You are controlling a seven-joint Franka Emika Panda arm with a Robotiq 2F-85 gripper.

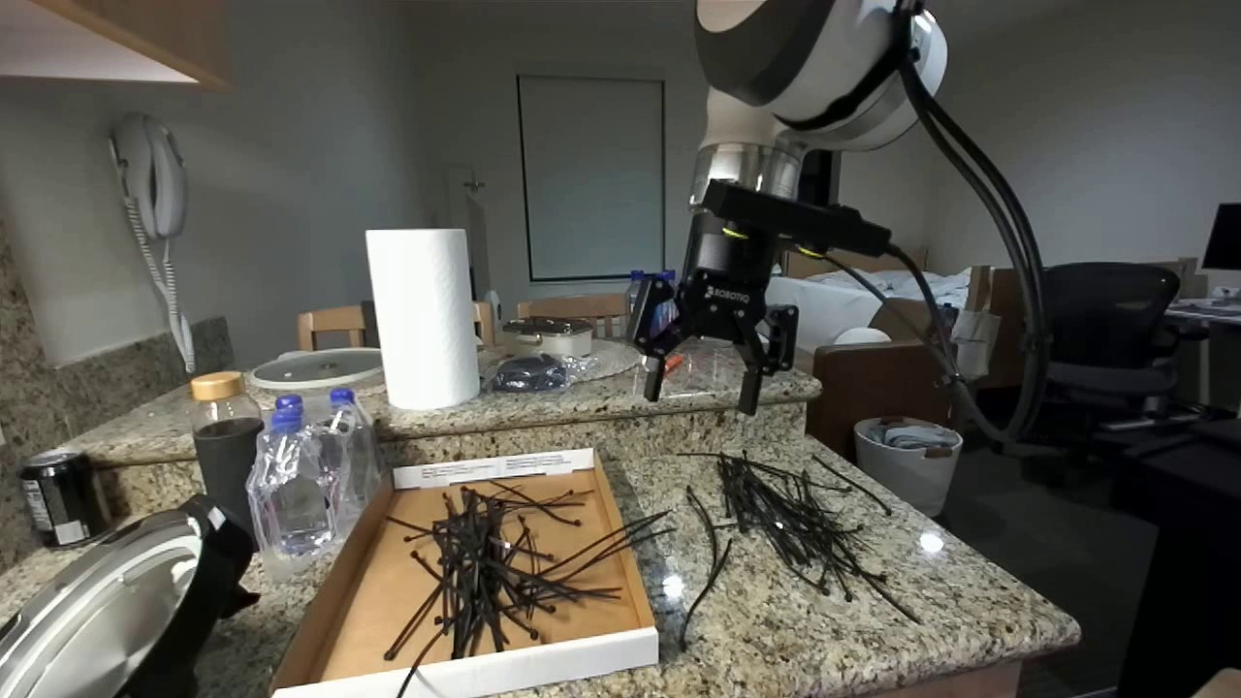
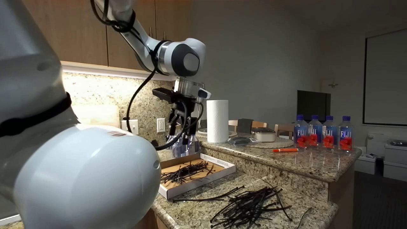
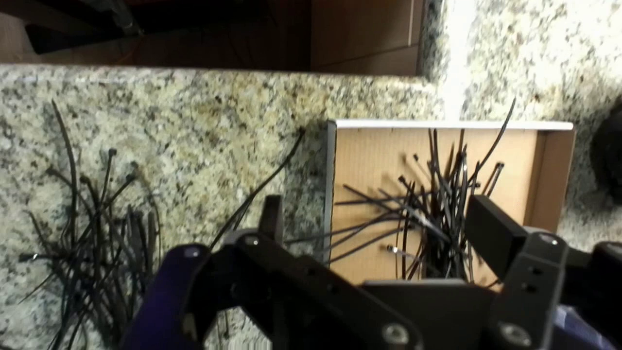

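Observation:
A tangle of black zip ties (image 1: 477, 570) lies in a shallow cardboard tray (image 1: 637, 547), some of them sticking out past its rim. A second loose pile of zip ties (image 1: 791, 518) rests on the granite counter to the right of the tray. Between tray and pile, a couple of stray ties (image 1: 707, 570) lie on the stone. My gripper (image 1: 701, 390) hangs well above the counter, pointing down. Its fingers are wide apart and empty. From the wrist view, the tray's ties (image 3: 449, 221) appear beyond the right finger (image 3: 492, 233), and the counter pile (image 3: 99, 251) appears at left.
Left of the tray stand wrapped water bottles (image 1: 297, 489) and a dark bottle (image 1: 227, 442). A paper towel roll (image 1: 425, 320) stands on the raised ledge, where an orange marker (image 2: 285, 150) and several Fiji bottles (image 2: 323, 131) also sit. Bare granite (image 1: 977, 617) lies toward the right front.

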